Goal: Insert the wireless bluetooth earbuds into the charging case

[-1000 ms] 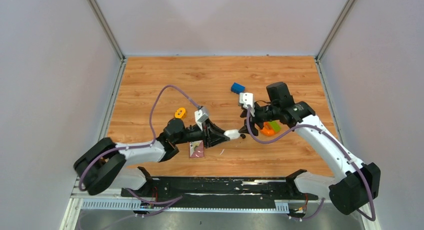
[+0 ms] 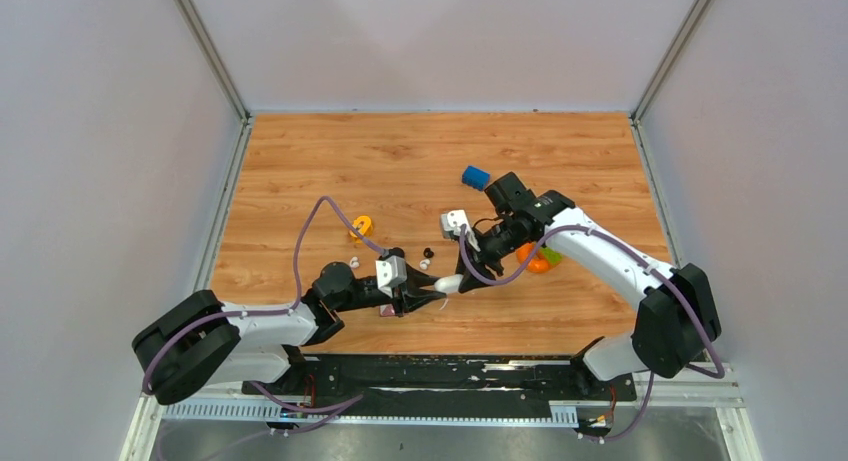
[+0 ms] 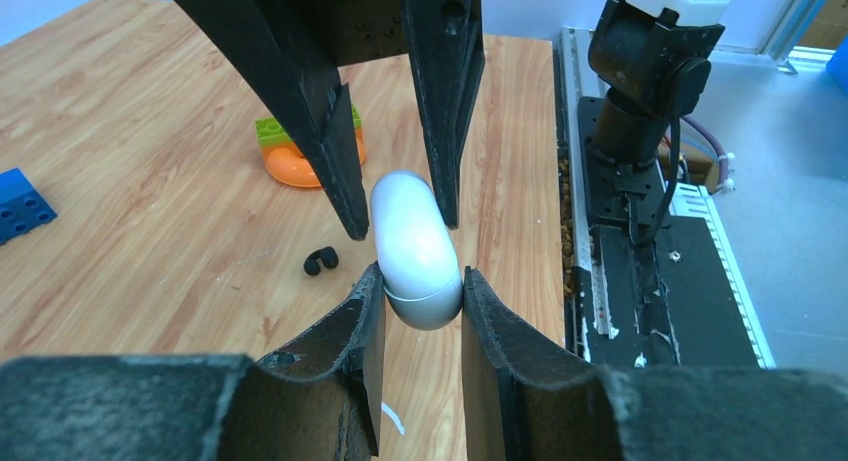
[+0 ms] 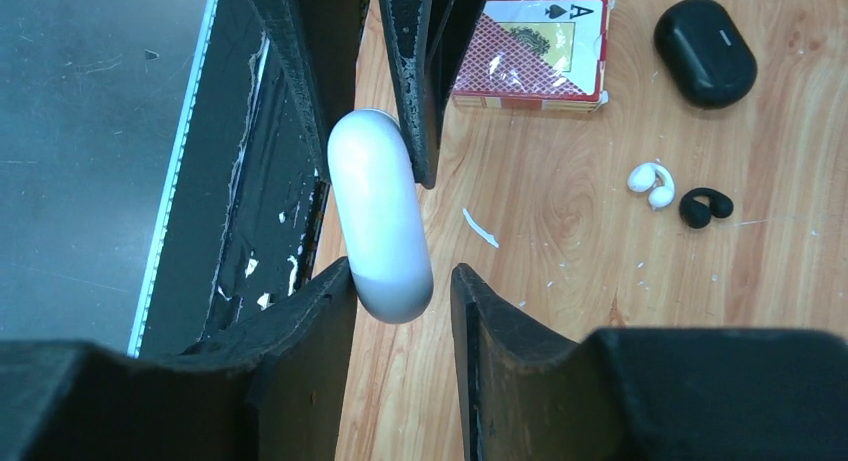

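Note:
A white charging case (image 3: 415,246) is gripped between the fingertips of my left gripper, above the table. My right gripper reaches around the case's other end with its fingers apart. In the right wrist view, one fingertip is at the case's side, while the other has a clear gap to it. The case looks closed. On the wood lie a white earbud and a black earbud, side by side. Another small white earbud (image 2: 354,262) rests farther left in the top view.
A black case (image 4: 706,53) and a card box (image 4: 535,53) lie on the table. Also there are a blue block (image 2: 476,177), a yellow ring-shaped object (image 2: 361,227) and an orange-green toy (image 2: 540,258). The back of the table is mostly clear.
The left arm has drawn back left and slightly toward the front with the case. My right arm has moved left, bringing its fingers around the case.

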